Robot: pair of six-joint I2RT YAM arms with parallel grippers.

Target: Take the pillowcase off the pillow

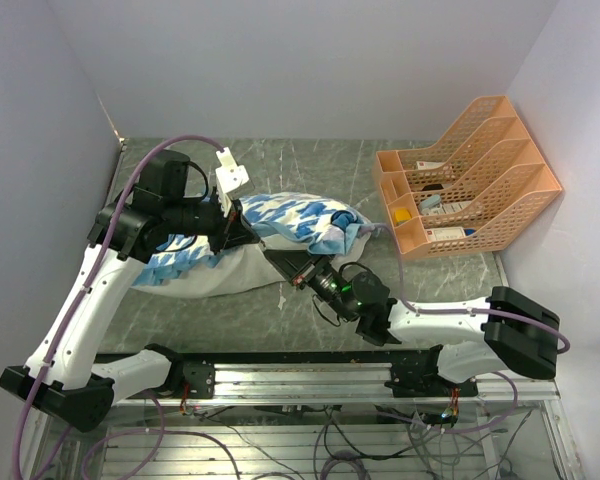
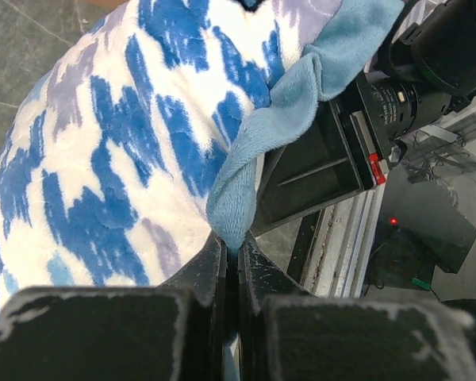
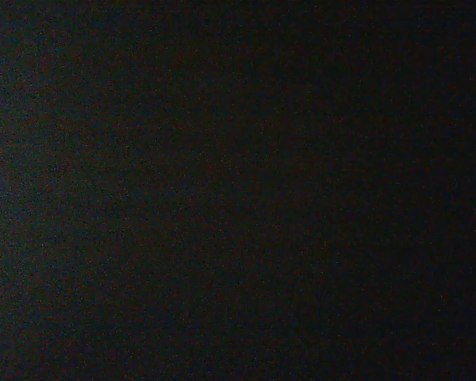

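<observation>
The blue, white and lilac pillowcase (image 1: 298, 214) lies over the pale grey pillow (image 1: 212, 279), whose front side is bare. In the left wrist view my left gripper is shut on a bunched fold of the pillowcase's light-blue hem (image 2: 236, 194). Close to it, at the pillow's front edge, my right gripper (image 1: 267, 250) is shut, with nothing seen between its fingers. Its dark body (image 2: 321, 163) shows behind the hem from the left wrist, and its tips are hidden there. The right wrist view is almost black and shows no object.
An orange organizer (image 1: 535, 200) with small items stands at the back right, just beyond the pillow's right end. Grey table (image 1: 250, 325) is bare in front of the pillow and behind it. Walls close in on the left, right and back.
</observation>
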